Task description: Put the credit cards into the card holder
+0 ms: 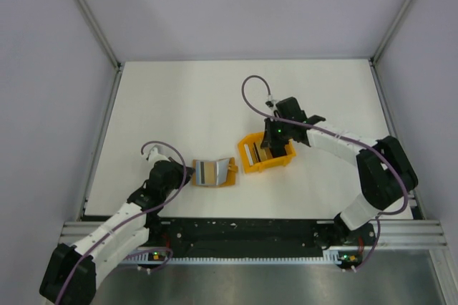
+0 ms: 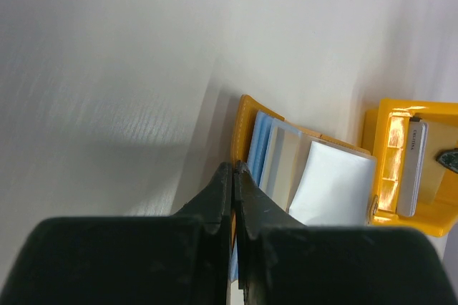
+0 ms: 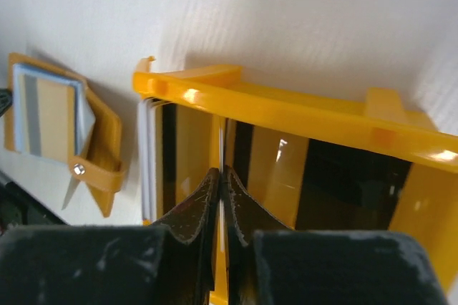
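Observation:
The brown card holder [image 1: 232,181] lies opened on the left half of the table, with blue-edged and clear sleeves [image 2: 280,158] and a white panel [image 2: 333,180]. My left gripper is shut on its thin left edge, which enters between the fingertips. Right of the holder is a yellow tray [image 1: 245,165] with cards on edge in it, among them a white-edged card [image 3: 146,149]. Within that tray my right gripper is shut. A thin pale edge runs at its fingertips, but no grip on a card shows.
A dark block [image 3: 351,185] fills part of the tray, beside the cards. The holder's strap with a snap [image 3: 79,169] points toward the tray, a narrow gap apart. Most of the white table [image 1: 186,97] behind is bare.

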